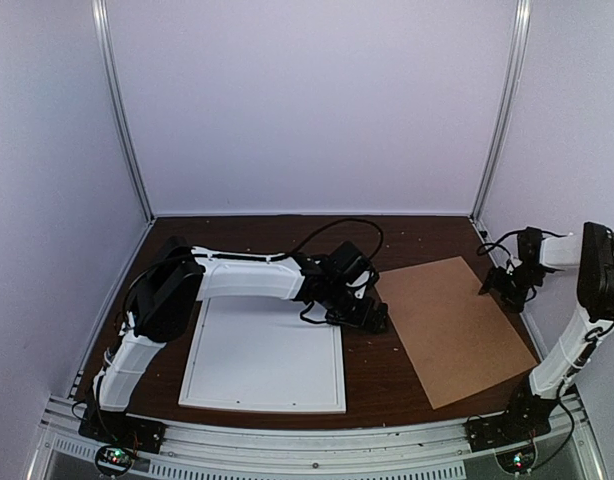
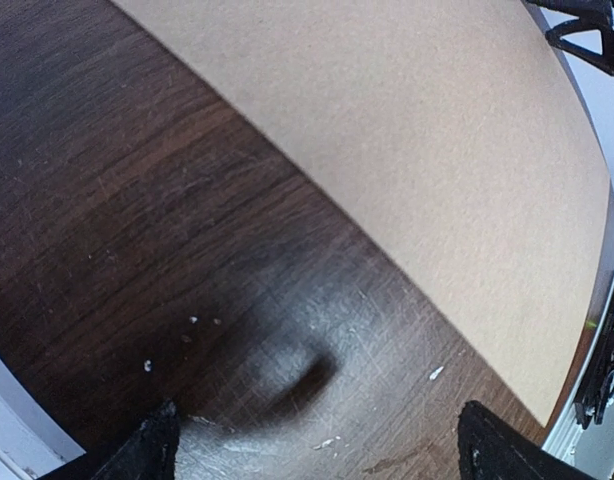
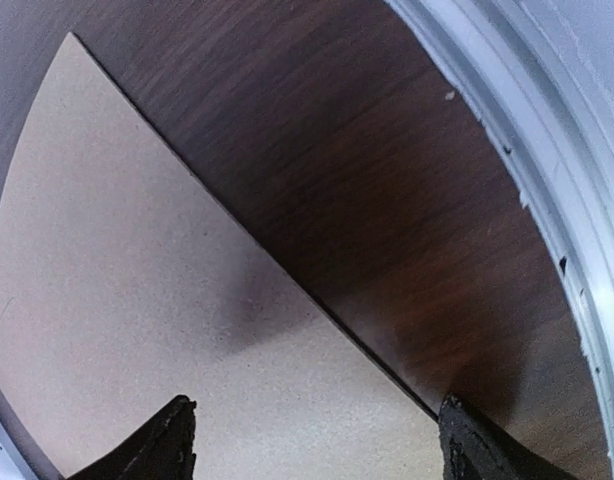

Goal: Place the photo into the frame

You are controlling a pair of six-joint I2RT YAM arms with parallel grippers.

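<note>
A brown square board (image 1: 452,340) lies tilted on the right half of the dark table, and a white frame with a white panel (image 1: 262,365) lies on the left half. My left gripper (image 1: 372,318) is open above the dark strip between them, nothing between its fingers. My right gripper (image 1: 497,288) is open low at the board's upper right edge; in the right wrist view its fingertips straddle that edge, one over the board, one over bare wood. No photo can be made out separately.
A metal rail (image 3: 517,150) runs close along the table's right side. Bare wood (image 1: 287,232) shows along the back; white walls surround three sides.
</note>
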